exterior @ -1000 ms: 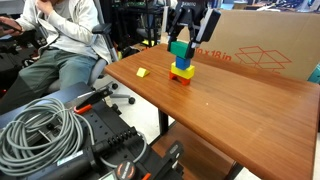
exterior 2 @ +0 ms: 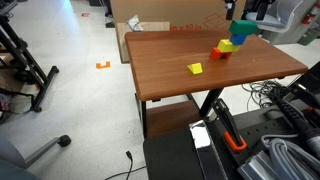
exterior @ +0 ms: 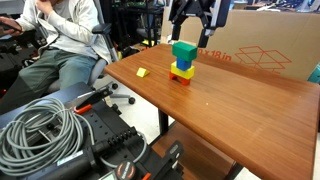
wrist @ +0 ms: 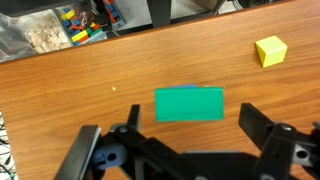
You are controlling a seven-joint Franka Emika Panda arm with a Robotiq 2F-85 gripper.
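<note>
A stack of blocks stands on the wooden table: a green block (exterior: 184,50) on top, then a blue block (exterior: 183,64), a yellow block (exterior: 182,72) and red (exterior: 181,81) at the base. My gripper (exterior: 191,39) hangs open just above the stack. Seen from the wrist, the green block (wrist: 189,104) lies level beyond the gap between the spread fingers, touching neither. A thin blue edge shows behind it; the lower blocks are hidden there.
Apart from the stack, a loose yellow block (wrist: 271,51) lies on the table (exterior: 235,105). The table's right side is bare. A person (exterior: 65,40) sits beyond its left end, and coiled cable (exterior: 40,140) lies near the front left.
My gripper has risen from around the top of the stack, and its fingers now stand clear. The green block remains on the blue one, sitting slightly further right and lower.
</note>
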